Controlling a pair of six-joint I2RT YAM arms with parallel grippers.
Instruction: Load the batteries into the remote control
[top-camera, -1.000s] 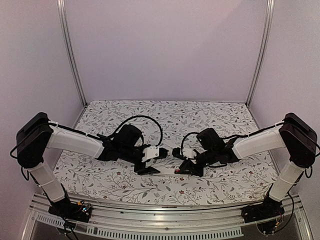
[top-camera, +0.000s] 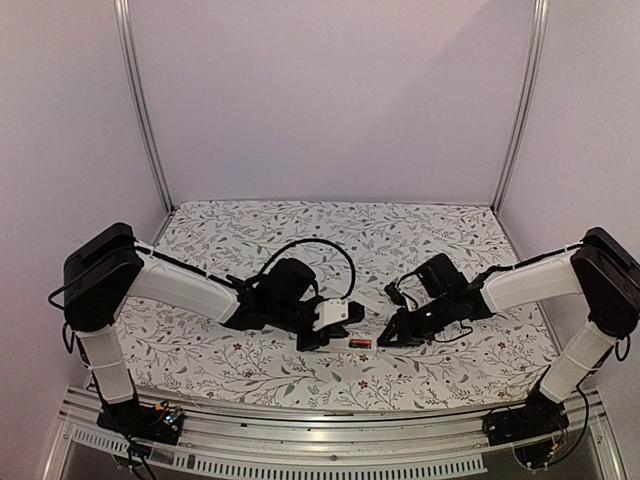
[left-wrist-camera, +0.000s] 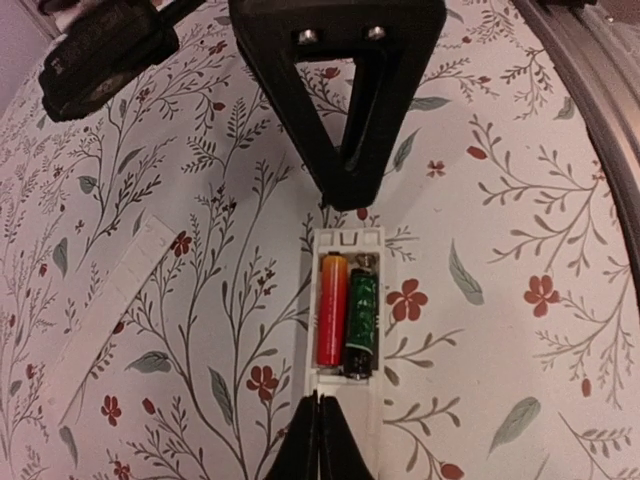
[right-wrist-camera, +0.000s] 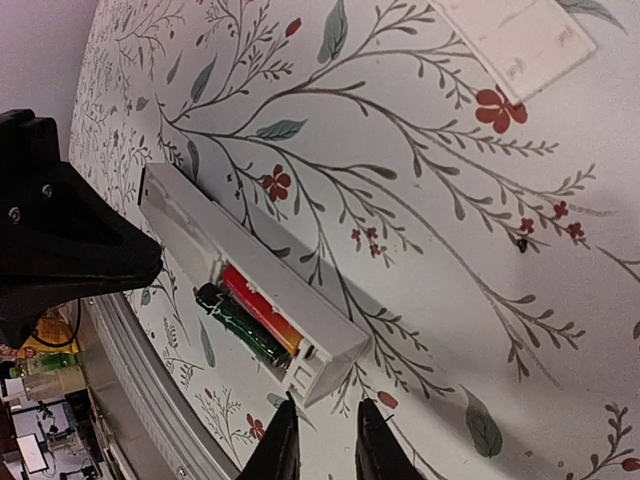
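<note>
The white remote control (left-wrist-camera: 345, 415) lies open side up on the table. Its compartment holds a red-orange battery (left-wrist-camera: 332, 310) and a green-and-black battery (left-wrist-camera: 360, 315) side by side. In the right wrist view the green battery (right-wrist-camera: 240, 322) looks tilted, its end farther from my right gripper sitting higher. My left gripper is shut over the remote's body, with nothing showing between its fingers. Just off the compartment end of the remote, my right gripper is part open, and its gap looks empty. The top view shows the remote (top-camera: 340, 346) between both grippers.
A flat white cover lies apart on the floral tablecloth; the right wrist view shows the cover's end (right-wrist-camera: 520, 45) too. Both arms stand close together over the remote. The back of the table is clear. A metal rail (top-camera: 330, 425) runs along the front.
My right gripper has moved off the batteries and is now at the remote's right end. My left gripper moved right along the remote, which stayed about in place.
</note>
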